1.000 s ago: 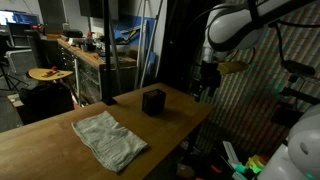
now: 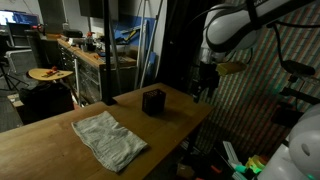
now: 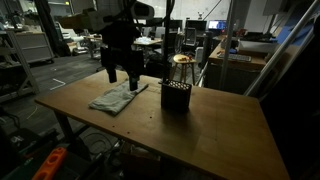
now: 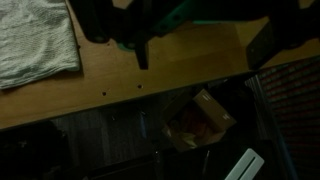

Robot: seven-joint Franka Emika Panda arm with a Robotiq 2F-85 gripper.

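A light grey cloth [image 2: 110, 138] lies spread flat on the wooden table, and the same cloth [image 3: 118, 97] shows in exterior view 2. Beyond it stands a black mesh holder [image 2: 154, 102], upright on the tabletop. My gripper [image 2: 203, 97] hangs above the table's right edge, apart from both objects. In the wrist view the gripper is open, its dark fingers wide apart with only tabletop and floor below. Part of the cloth [image 4: 35, 42] reaches into that view at the left; the holder cannot be made out there.
The wooden table [image 3: 225, 130] has clear room to the right of the holder. Beneath its edge sits an open cardboard box [image 4: 200, 120] on the dark floor. A round stool [image 2: 50, 74] and drawers stand behind the table.
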